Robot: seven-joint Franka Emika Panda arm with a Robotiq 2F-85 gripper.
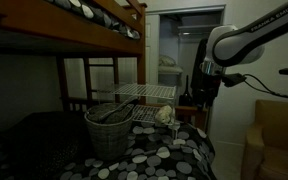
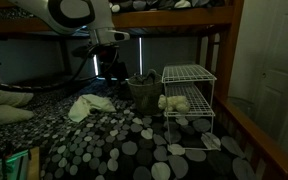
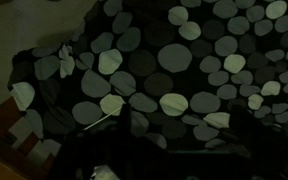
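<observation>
My gripper [image 1: 201,102] hangs dark above the dotted blanket [image 1: 159,163], right of the wire rack in exterior view 1. In the wrist view, two dim finger shapes stand apart at the bottom around my gripper, with patterned blanket visible between them and nothing held that I can make out. A grey woven basket [image 2: 144,98] stands on the bed, dark contents at its top. Beside it is a white two-tier wire rack [image 2: 189,73], with a pale, rounded soft item [image 2: 173,103] at its lower shelf. A crumpled white cloth [image 2: 90,106] lies left of the basket.
The upper bunk [image 1: 74,35] overhangs the bed. A wooden rail [image 2: 259,140] runs along one side, and a tan armchair [image 1: 274,150] stands right of the bed. Open blanket lies in front of the basket and rack.
</observation>
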